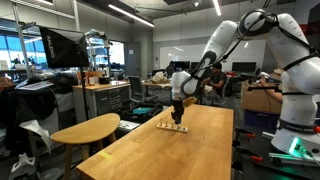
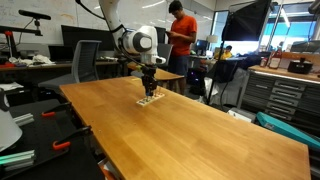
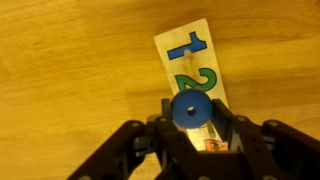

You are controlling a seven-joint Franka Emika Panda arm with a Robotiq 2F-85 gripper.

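Observation:
In the wrist view, my gripper is shut on a round blue piece point(image 3: 191, 104), seen from above between the fingertips. Beneath it lies a narrow wooden number board point(image 3: 171, 42) with a blue 1, a green 2 and an orange mark partly hidden by the gripper. The piece covers part of the board just below the 2; whether it touches the board cannot be told. A short peg stands by the 1. The second exterior view shows the gripper point(image 2: 146, 90) over the board point(image 2: 152, 97) on the table.
The wooden table point(image 2: 200, 130) is broad and bare around the board. A round stool-like table point(image 1: 88, 129) stands to the left in the first exterior view. A person in a red shirt point(image 2: 183, 35) is behind the table.

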